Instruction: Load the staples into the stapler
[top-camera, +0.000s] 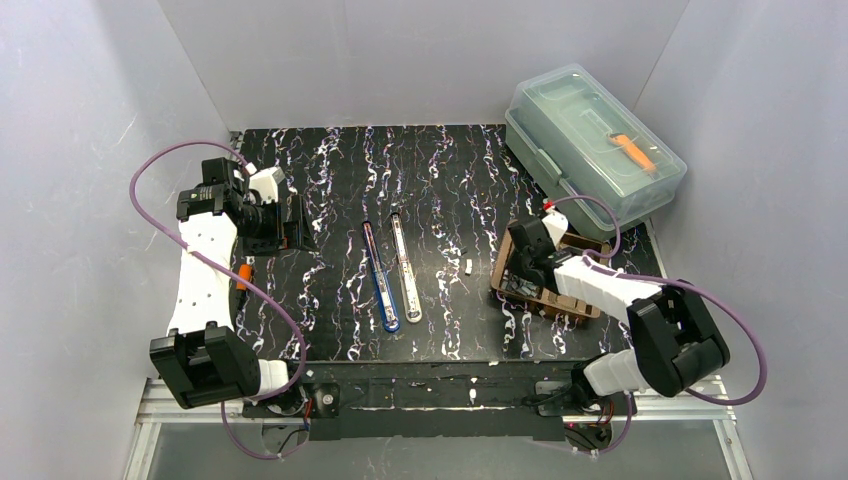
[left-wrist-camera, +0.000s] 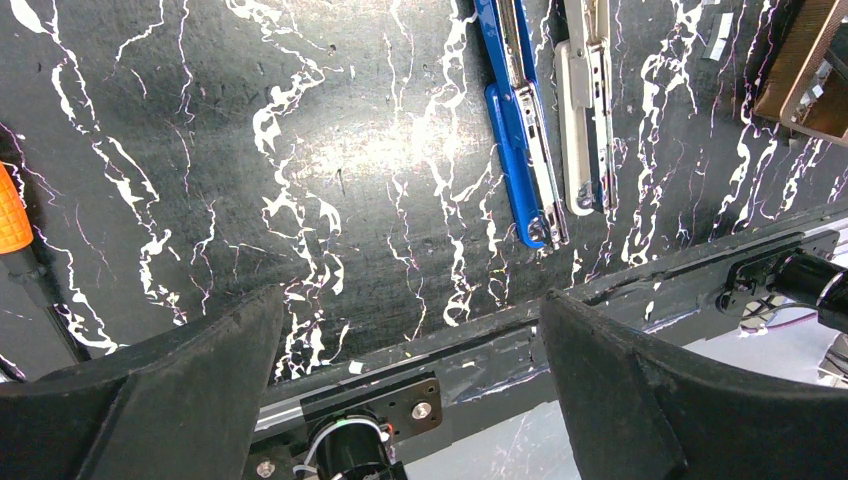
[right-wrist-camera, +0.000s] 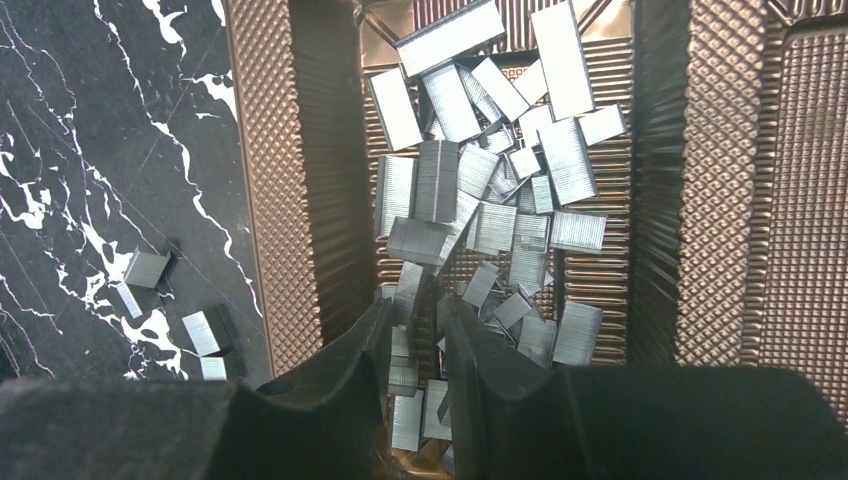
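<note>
Silver staple strips (right-wrist-camera: 568, 160) lie jumbled in one compartment of the brown divided tray (right-wrist-camera: 290, 200). Over that compartment, my right gripper points down, its fingertips parted by a narrow gap; strips show in and below the gap, and none is clearly gripped. Two staplers lie side by side mid-table, a blue stapler (top-camera: 380, 277) and a white stapler (top-camera: 405, 265), both with their long metal channels facing up. At the left, well away from them, my left gripper hangs wide open and empty.
A few loose staple pieces (right-wrist-camera: 205, 332) lie on the table left of the tray. A lidded green clear box (top-camera: 595, 140) stands at the back right. An orange-handled tool (left-wrist-camera: 12, 215) lies by the left arm. The table's back middle is clear.
</note>
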